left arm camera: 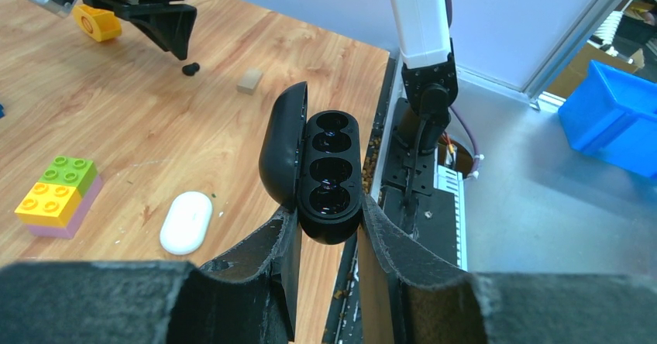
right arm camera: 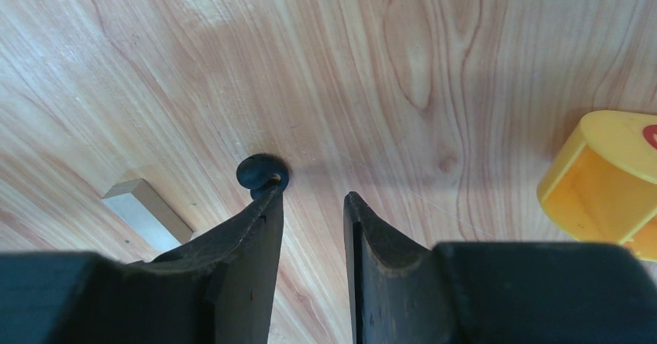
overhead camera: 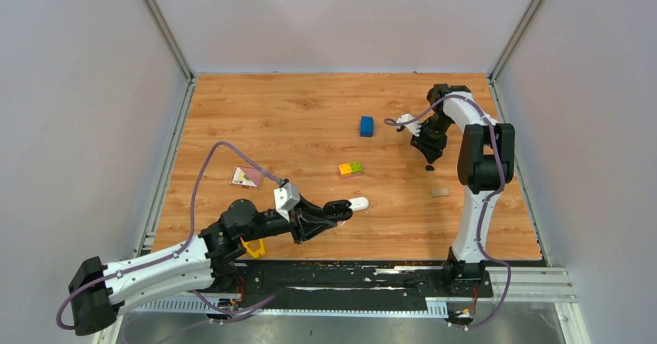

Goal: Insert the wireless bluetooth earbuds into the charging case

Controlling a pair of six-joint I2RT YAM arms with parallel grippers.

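The black charging case (left arm camera: 331, 175) has its lid up, and my left gripper is shut on its lower end. Its earbud slots look empty in the left wrist view. On the wood table lies a small black earbud (right arm camera: 263, 173), beyond the left fingertip of my right gripper. That gripper's fingers stand part open with bare table between them. From above, the earbud (overhead camera: 430, 168) shows just below the right fingertips. I can make out only this small black earbud.
A beige block (right arm camera: 147, 212) lies near the earbud, and a yellow object (right arm camera: 604, 177) sits on the other side. Toy bricks (overhead camera: 350, 169), a white rounded object (overhead camera: 359, 204) and a blue block (overhead camera: 366, 126) occupy the middle table. The far left is clear.
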